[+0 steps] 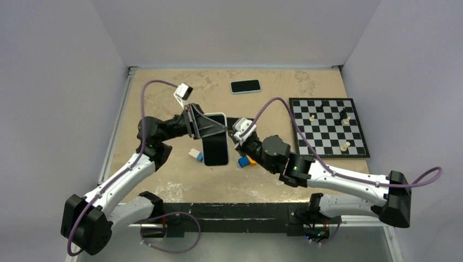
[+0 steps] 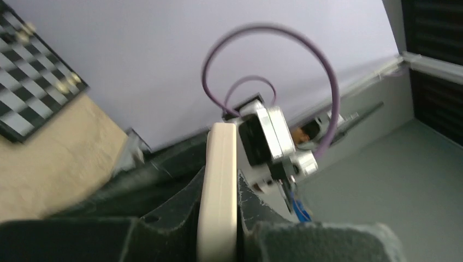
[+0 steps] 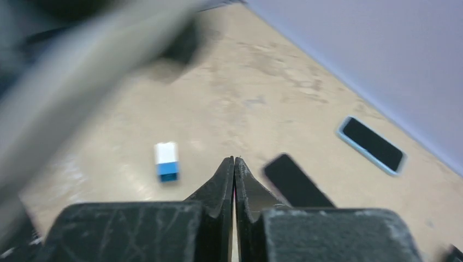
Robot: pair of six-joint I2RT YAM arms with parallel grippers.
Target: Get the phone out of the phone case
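Note:
The phone (image 1: 215, 150) in its cream case hangs above the table, dark screen showing in the top view. My left gripper (image 1: 223, 129) is shut on it near its far end. In the left wrist view the cream case edge (image 2: 218, 191) stands between the fingers. My right gripper is shut, its tips pressed together with nothing between them. A large blurred pale strip, the cased phone's edge (image 3: 65, 103), crosses the left of the right wrist view, apart from those tips. From above, the right wrist hides much of its own fingers, close to the phone's right side.
On the table lie a black phone (image 3: 295, 180), a blue-edged phone (image 1: 245, 86) farther back, and a white-and-blue block (image 1: 196, 155). Blue and orange blocks (image 1: 243, 161) sit beside the right wrist. A chessboard (image 1: 330, 127) occupies the right. The table's back left is clear.

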